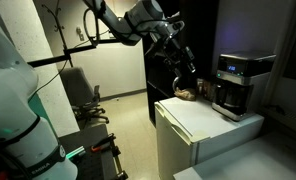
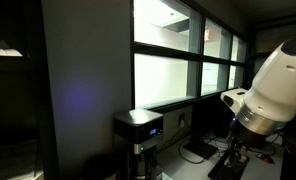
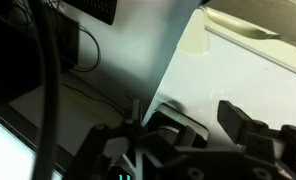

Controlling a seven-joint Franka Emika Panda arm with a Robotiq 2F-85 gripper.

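Note:
My gripper hangs over the counter's edge with its two dark fingers spread apart. Nothing shows gripped between them. In exterior view 1, the gripper [image 1: 185, 75] is small and dark, close to the front left of the coffee maker [image 1: 233, 82] and above the white counter [image 1: 193, 118]. The coffee maker has a silver top and a small blue display. Beyond the fingers in the wrist view lies a dark object with a silvery rim [image 3: 180, 118]; which object it is cannot be made out.
Brownish items [image 1: 186, 94] sit on the counter left of the coffee maker. A black office chair [image 1: 83, 95] stands on the floor at the far left. Most of the white counter top [image 3: 223, 70] is bare.

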